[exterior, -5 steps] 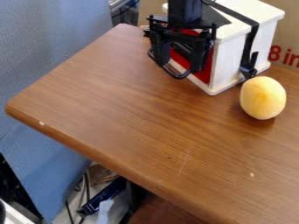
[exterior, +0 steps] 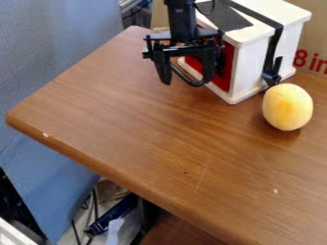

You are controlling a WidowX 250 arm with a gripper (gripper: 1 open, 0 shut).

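My black gripper (exterior: 185,69) hangs over the back of the wooden table (exterior: 128,124), in front of a white box (exterior: 251,53) with a red panel (exterior: 224,75) and black straps. Whether its fingers are open or shut is hard to tell at this size. A pale yellow-orange, egg-shaped object (exterior: 288,105) rests on the table at the right, apart from the gripper.
A cardboard box (exterior: 308,53) stands behind at the right. A blue-grey partition (exterior: 52,67) runs along the left. The front and left of the table top are clear, with cluttered floor below its edge.
My gripper has moved to the left and slightly down across the front of the white box. The egg-shaped object and the box look unchanged.
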